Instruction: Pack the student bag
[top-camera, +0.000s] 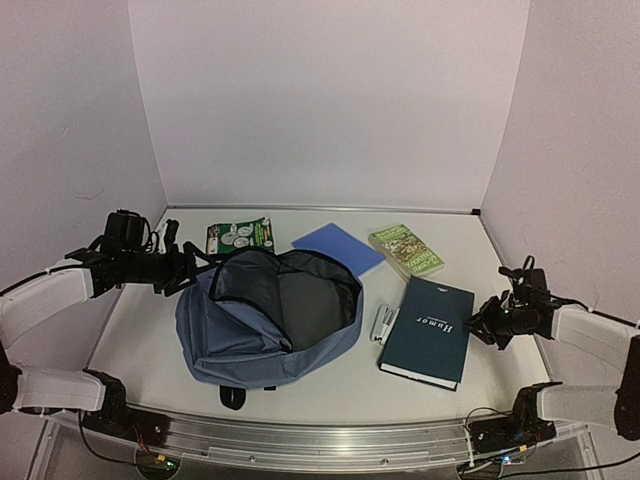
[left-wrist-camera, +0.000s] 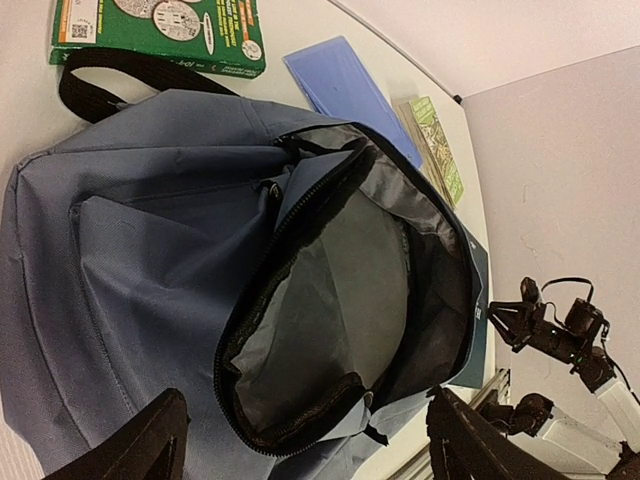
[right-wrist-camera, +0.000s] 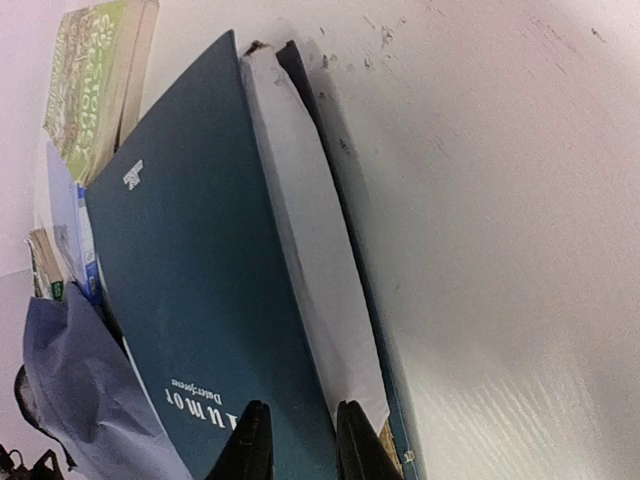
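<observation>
The grey-blue backpack (top-camera: 228, 335) lies on the table with its main compartment unzipped, its grey lining (left-wrist-camera: 360, 290) showing. Above its left part my left gripper is spread wide, nothing between its fingers. A thick dark book titled "Humor" (top-camera: 428, 335) lies flat on the right. At that book's right edge is my right gripper, its fingers partly apart over the cover and page edge; whether they touch it is unclear. A white stapler (top-camera: 384, 324) sits against the book's left side. Behind are a green box (top-camera: 240, 236), a blue folder (top-camera: 338, 247) and a green-yellow book (top-camera: 406, 251).
White walls enclose the table at the back and sides, with a metal rail (top-camera: 300, 435) along the front. A black strap (top-camera: 232, 397) hangs toward the front edge. Bare table shows right of the dark book and at the front middle.
</observation>
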